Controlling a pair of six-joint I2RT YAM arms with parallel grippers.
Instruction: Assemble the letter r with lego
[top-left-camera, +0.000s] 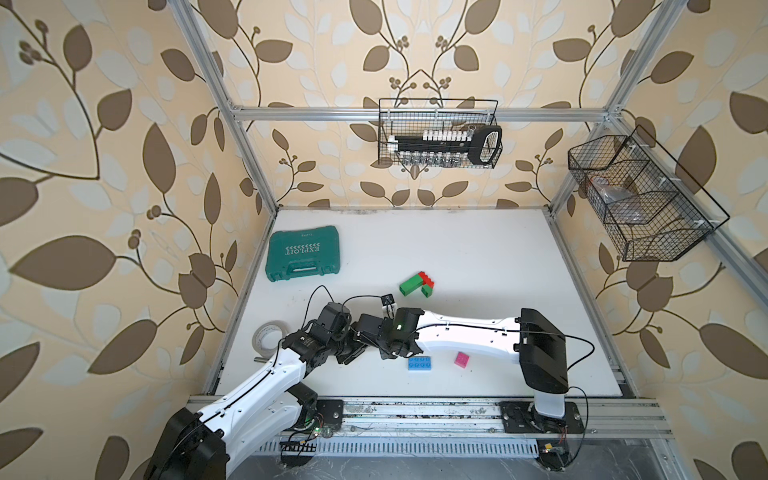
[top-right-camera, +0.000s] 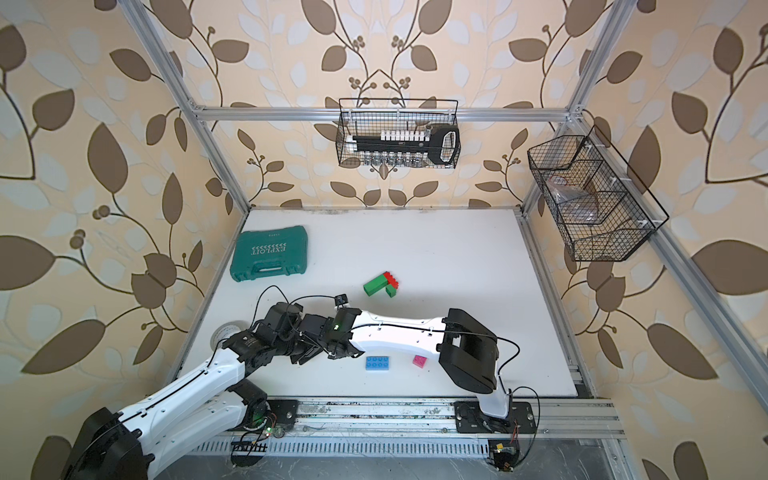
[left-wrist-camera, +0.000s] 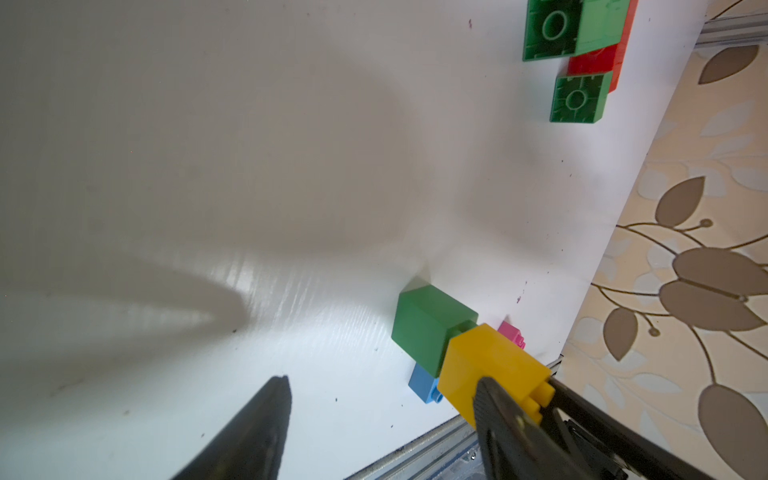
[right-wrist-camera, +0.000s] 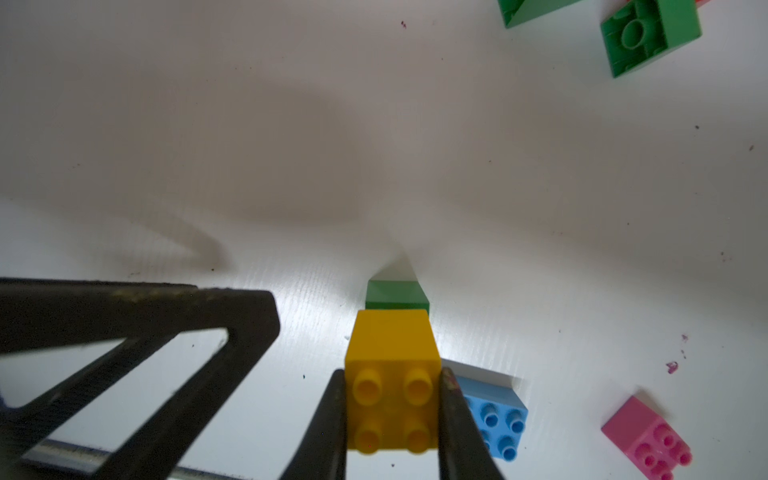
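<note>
In the left wrist view a yellow brick (left-wrist-camera: 485, 364) is joined or pressed to a green brick (left-wrist-camera: 425, 328). My right gripper is shut on the yellow brick, with the green one beyond it. My left gripper stands part open beside them, nothing seen between its fingers. A cluster of green bricks (top-left-camera: 412, 283) and red bricks (top-left-camera: 425, 277) lies toward the middle of the table. A blue brick (right-wrist-camera: 496, 420) and a pink brick (right-wrist-camera: 636, 432) lie near the front.
A green case (top-left-camera: 302, 252) lies at back left, a tape roll (top-left-camera: 268, 340) at front left. The back and right of the table (top-left-camera: 496, 248) are otherwise clear. Wire baskets hang on the walls.
</note>
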